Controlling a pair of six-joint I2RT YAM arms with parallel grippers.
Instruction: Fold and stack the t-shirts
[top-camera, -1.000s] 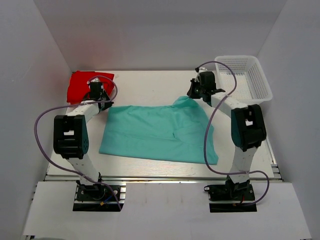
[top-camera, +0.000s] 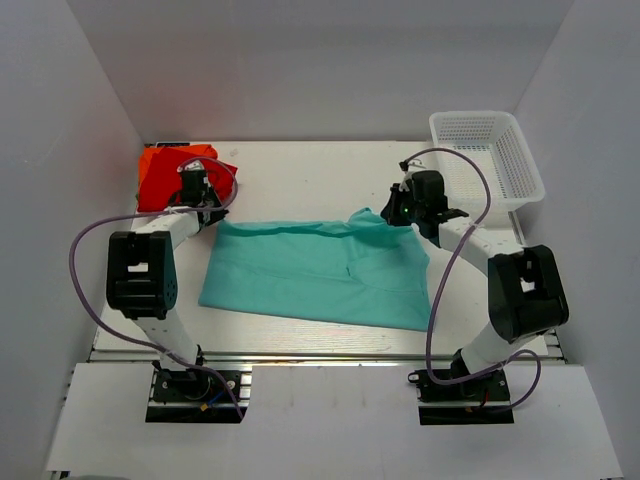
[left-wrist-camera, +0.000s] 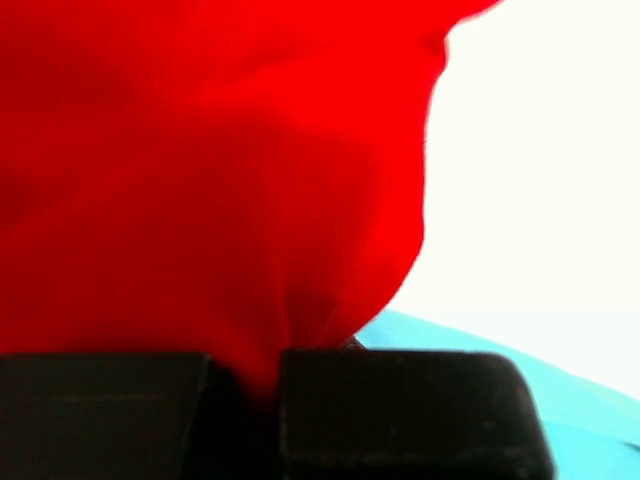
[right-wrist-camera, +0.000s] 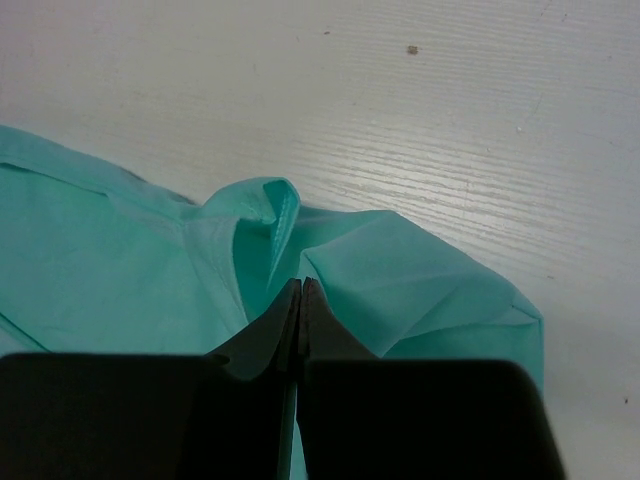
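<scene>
A teal T-shirt (top-camera: 300, 275) lies spread across the table's middle, its far edge folded and rumpled toward the right. A stack of red and orange cloth (top-camera: 165, 175) sits at the back left. My left gripper (top-camera: 210, 210) is at that stack, and in the left wrist view red cloth (left-wrist-camera: 200, 180) runs down between its dark fingers. My right gripper (top-camera: 394, 210) is over the teal shirt's far right part; in the right wrist view it is shut, with the shirt's folds (right-wrist-camera: 420, 280) beneath and no cloth clearly held.
A white plastic basket (top-camera: 470, 135) stands at the back right, beside the right arm. The table (top-camera: 300, 175) is bare behind the teal shirt. Grey walls border the back and sides.
The right arm has come toward the near side from farther back, and the teal shirt's far edge sits slightly nearer. The left arm shifted slightly; orange cloth now shows behind the red.
</scene>
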